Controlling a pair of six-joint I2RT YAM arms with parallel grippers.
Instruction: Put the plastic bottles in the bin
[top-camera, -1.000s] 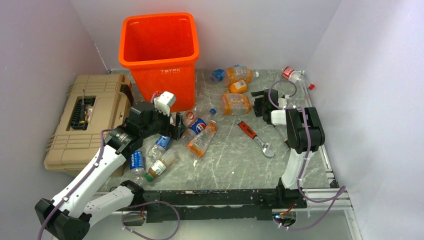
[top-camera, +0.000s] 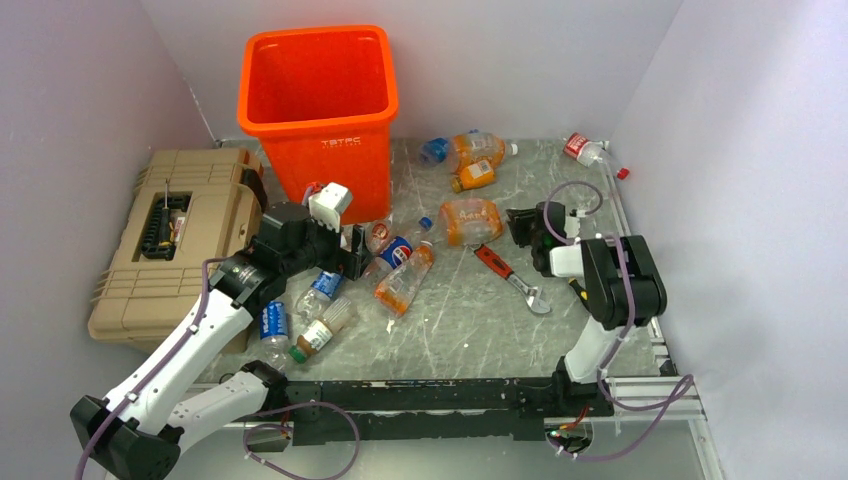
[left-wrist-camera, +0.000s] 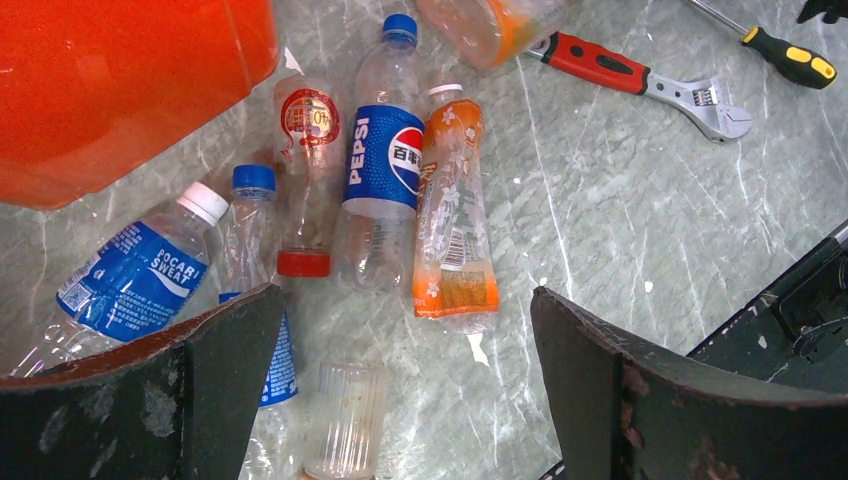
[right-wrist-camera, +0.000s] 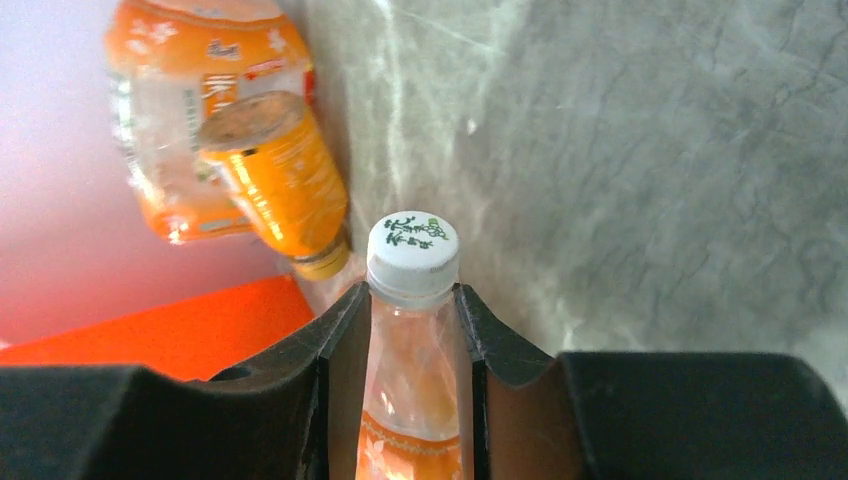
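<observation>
My right gripper has its fingers closed against both sides of the neck of an orange-labelled bottle (right-wrist-camera: 410, 370), just below its white cap (right-wrist-camera: 413, 250). In the top view this bottle (top-camera: 470, 222) lies left of the right gripper (top-camera: 514, 226). My left gripper stands open and empty above several bottles. Among these are a Pepsi bottle (left-wrist-camera: 383, 165), a crumpled orange-labelled bottle (left-wrist-camera: 455, 215), a red-capped bottle (left-wrist-camera: 306, 180) and a blue-labelled bottle (left-wrist-camera: 135, 280). The orange bin (top-camera: 318, 135) stands at the back left.
Behind the held bottle lie a larger orange bottle (top-camera: 478, 150) and a small one (top-camera: 474, 176). A red-labelled bottle (top-camera: 590, 152) is at the back right. A wrench (top-camera: 512, 280) lies mid-table, and a tan toolbox (top-camera: 140, 260) sits left. Front centre is clear.
The right gripper has drawn nearer the front of the table and its fingers have come together. The bottle at its fingers has shifted the same way; the wrench has moved slightly. The left arm is still.
</observation>
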